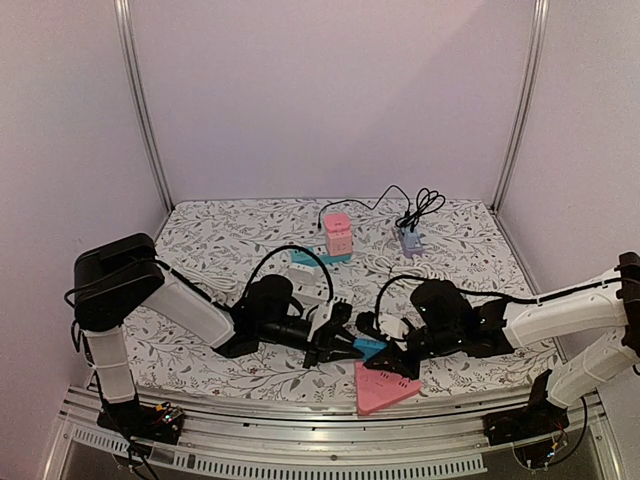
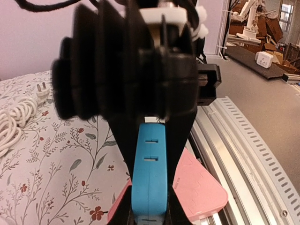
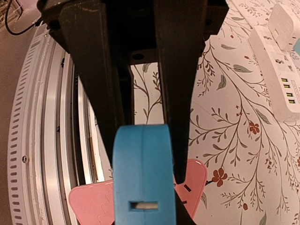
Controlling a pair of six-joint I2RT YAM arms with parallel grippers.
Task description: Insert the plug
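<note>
A blue slotted block (image 1: 369, 347) is held above the table between both grippers. My left gripper (image 1: 357, 348) is shut on it from the left; in the left wrist view the block (image 2: 150, 173) shows narrow slots on its face. From the right, my right gripper (image 1: 384, 358) is shut on the same block, whose rounded end and one slot (image 3: 144, 205) face the right wrist view. Just beneath lies a pink power strip (image 1: 384, 391) with several slots, near the table's front edge. The fingertips partly hide the block, and no plug prongs on it can be seen.
Farther back stand a pink block (image 1: 338, 235), a blue strip (image 1: 305, 257) and a purple-grey adapter (image 1: 410, 241) with a coiled black cable. A white power strip (image 3: 276, 77) lies behind the grippers. Metal rails (image 1: 330, 445) border the front edge.
</note>
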